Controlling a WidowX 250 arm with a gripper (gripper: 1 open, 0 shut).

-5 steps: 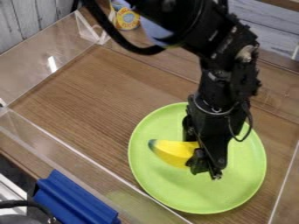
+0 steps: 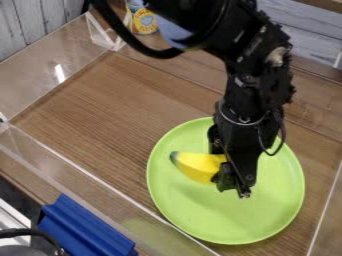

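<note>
A yellow toy banana (image 2: 197, 165) with a darker tip is held low over a round green plate (image 2: 201, 210), at its middle-left area. The black gripper (image 2: 227, 172) comes down from the top of the camera view and is shut on the banana's right end, which its fingers partly hide. Whether the banana touches the plate is hard to tell.
A wooden surface (image 2: 100, 110) with clear edging surrounds the plate and is bare to the left. A blue ribbed object (image 2: 80, 228) sits at the lower left, and a small yellow can (image 2: 144, 20) with a pale blue item stands at the back.
The gripper and banana have risen slightly.
</note>
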